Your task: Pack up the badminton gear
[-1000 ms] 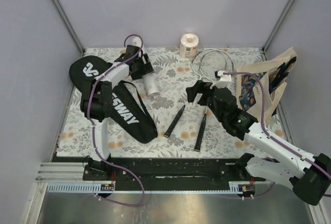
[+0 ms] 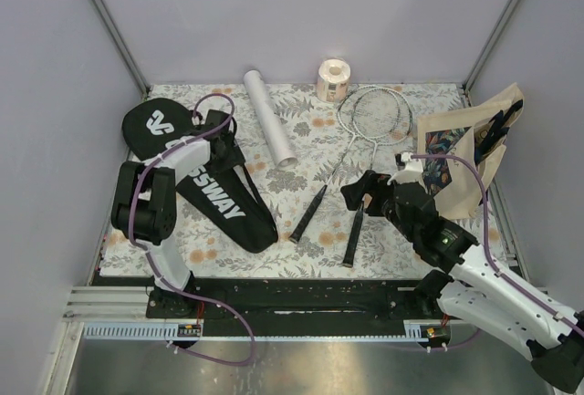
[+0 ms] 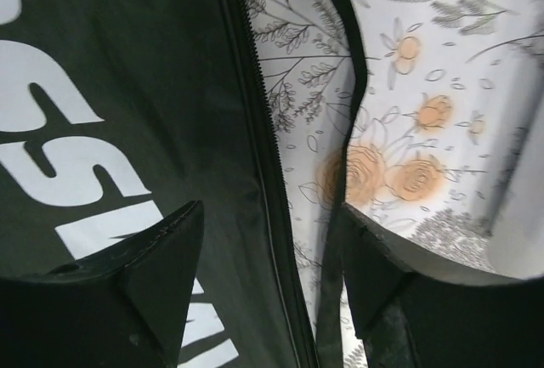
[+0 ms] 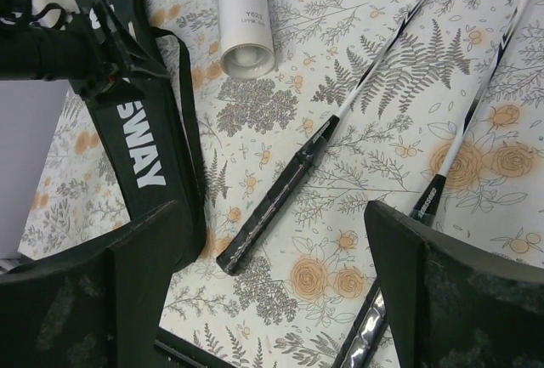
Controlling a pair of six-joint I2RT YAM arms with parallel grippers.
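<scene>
The black racket bag (image 2: 219,199) with white lettering lies at the left of the table, its thin strap (image 2: 259,192) looped along its right side. Over the bag's right edge hovers my left gripper (image 2: 230,156); its fingers stand apart. The left wrist view has the bag's zip (image 3: 270,164) running between those fingers and the strap (image 3: 353,87) by the right fingertip. Two rackets lie at centre, with pale heads (image 2: 376,114) at the back and black handles (image 4: 270,205) in front. My right gripper is open above the handles, holding nothing.
A white tube (image 2: 271,121) lies right of the bag. At the back stands a paper-wrapped roll (image 2: 333,80). A beige tote bag (image 2: 461,149) with dark items in it stands at the right edge. The patterned table between tube and rackets is clear.
My left gripper has moved left and forward, from over the tube to the bag's edge. The tube rests slightly further right. My right gripper has shifted a little towards the front.
</scene>
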